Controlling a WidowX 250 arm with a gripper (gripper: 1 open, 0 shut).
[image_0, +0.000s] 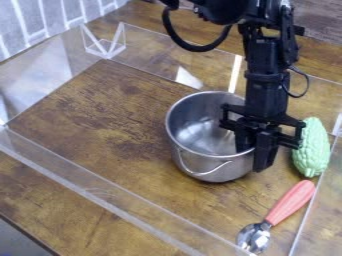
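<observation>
A steel pot (201, 150) with a wire handle stands on the wooden tray floor, right of centre. My black gripper (261, 145) is down at the pot's right rim, shut on it as far as shows; its fingertips are partly hidden against the rim. Right of it lies a pale green bitter melon (311, 151). Below, near the front right, lies a scoop with a red handle (291, 201) and a metal head.
Clear plastic walls edge the wooden work area (94, 120), whose left half is bare. A grey wall with white lines (27, 20) is at the back left.
</observation>
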